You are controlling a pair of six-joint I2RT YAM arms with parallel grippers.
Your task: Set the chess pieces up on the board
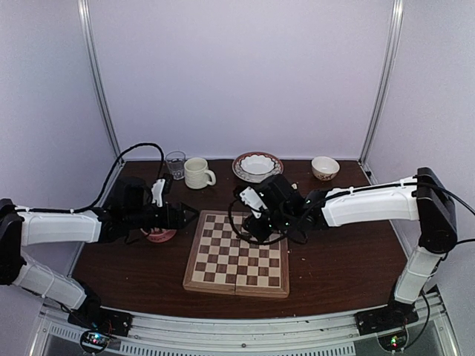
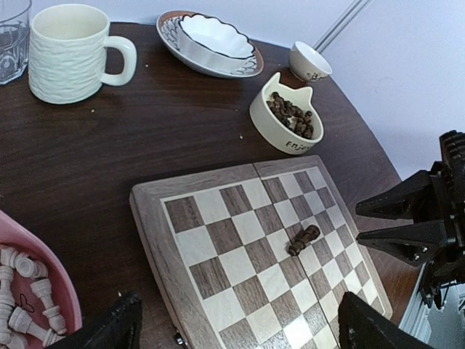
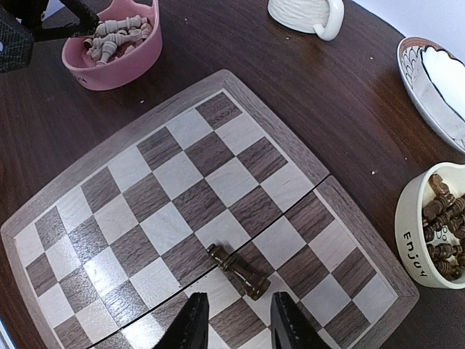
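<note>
A dark chess piece lies on its side across squares near the fold of the chessboard [image 1: 212, 287]; the left wrist view shows the same dark piece [image 2: 304, 240] toppled. Over the board, my right gripper stands partly open, nothing between its fingers, above and just short of the piece. My left gripper [image 1: 196, 216] is wide open and empty, between the pink bowl and the board's left edge. White pieces [image 2: 25, 294] fill the pink bowl [image 3: 138, 62]. More dark pieces [image 3: 443, 218] are in the cream eared bowl [image 3: 408, 240].
Along the back of the table stand a glass [image 1: 175, 165], a white mug [image 1: 197, 174], a plate with a white dish [image 1: 257, 164] and a small bowl [image 1: 325, 168]. Bare table [image 1: 341, 274] lies to the right of the board.
</note>
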